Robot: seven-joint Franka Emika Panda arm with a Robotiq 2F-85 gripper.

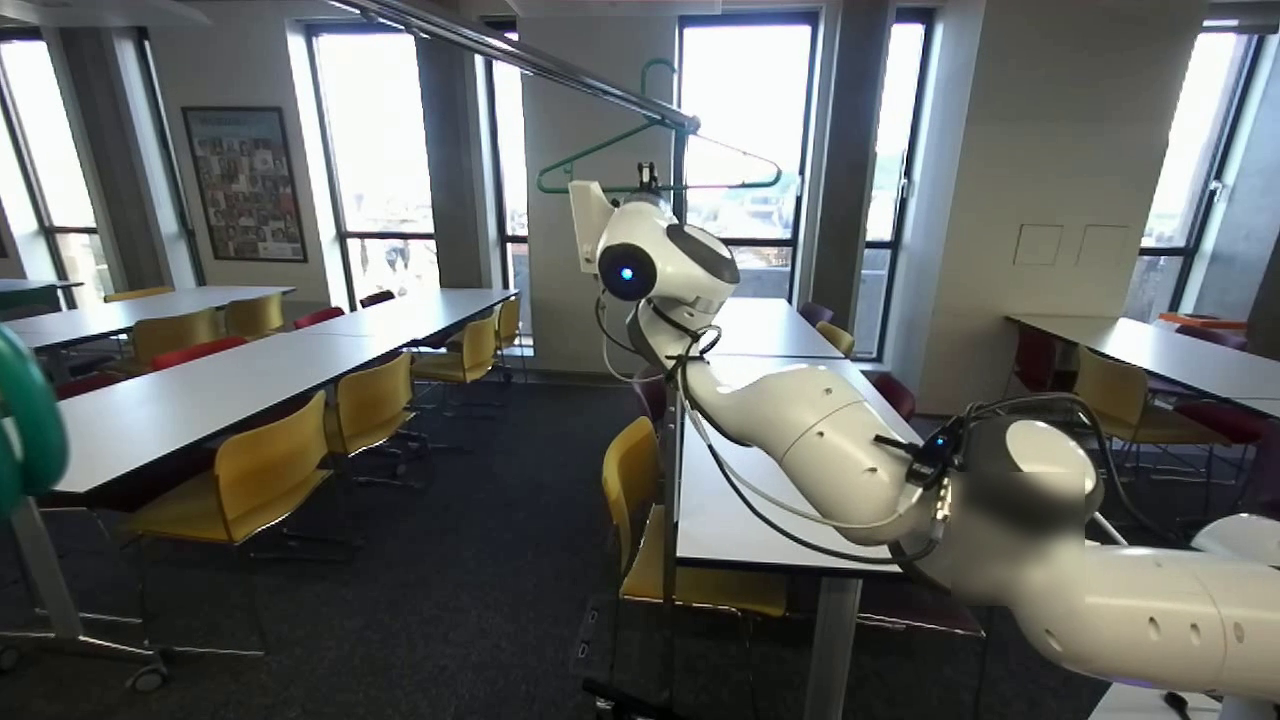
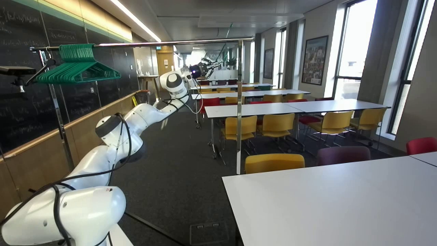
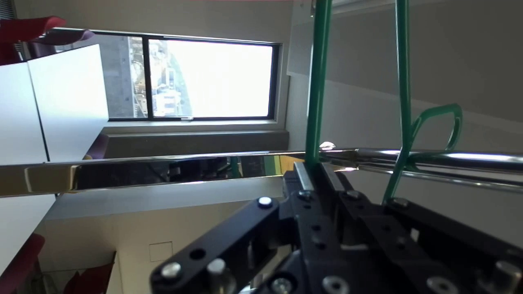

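A green hanger (image 1: 593, 152) is up at the end of the metal rail (image 1: 516, 54), its hook rising above the rail line. My gripper is shut on the hanger's long bottom bar, seen in the wrist view as a green tube (image 3: 318, 88) between the fingers. The hook (image 3: 456, 125) shows beside the rail (image 3: 475, 161) in the wrist view; whether it rests over the rail I cannot tell. In the second exterior view the hanger is almost edge-on and hard to make out, with the gripper (image 2: 216, 65) just below the rail's level.
Several green hangers (image 2: 80, 67) hang bunched at the rail's other end. An upright post (image 2: 239, 123) supports the near rail end, close to the gripper. White tables (image 2: 327, 205) and yellow chairs (image 1: 276, 462) stand around; the floor under the rail is open.
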